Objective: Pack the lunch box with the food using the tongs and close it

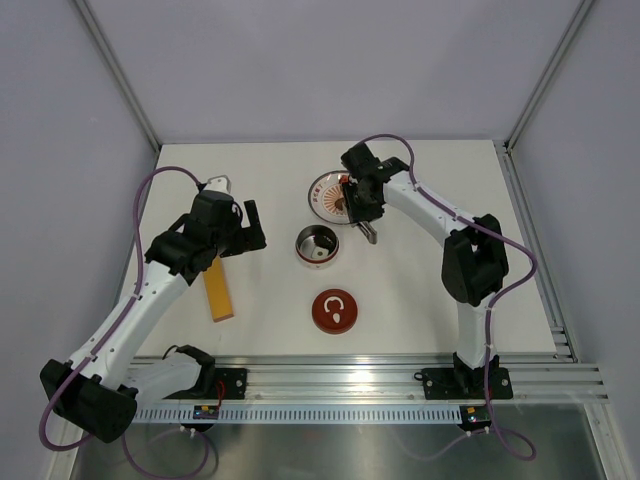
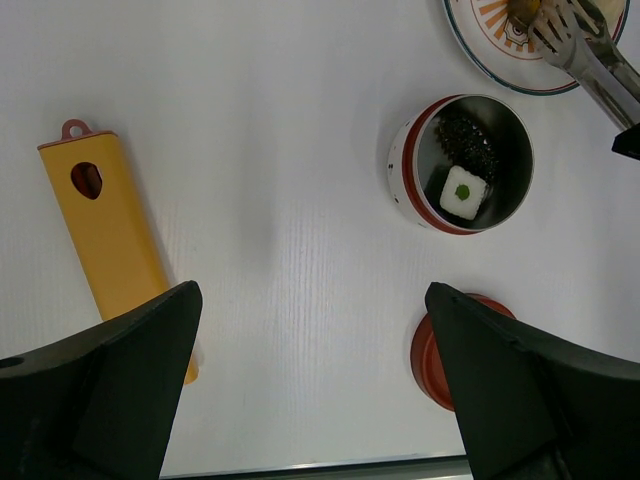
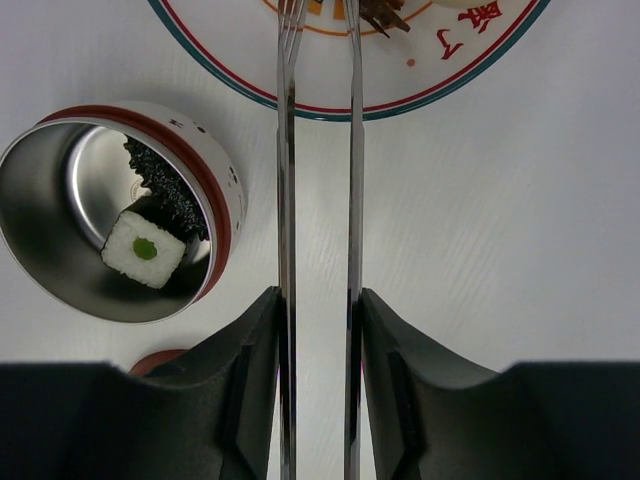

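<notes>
A steel lunch box with a red band holds a rice piece with a green dot and a dark, crumbly piece. Behind it is a patterned plate with food on it. My right gripper holds steel tongs upright in its view, their tips over the plate; the tong arms stand slightly apart. My left gripper hangs open over the table's left part, nothing between its fingers.
A yellow case lies at the left under my left arm. A round red-brown lid sits near the front edge. The table's right part is clear.
</notes>
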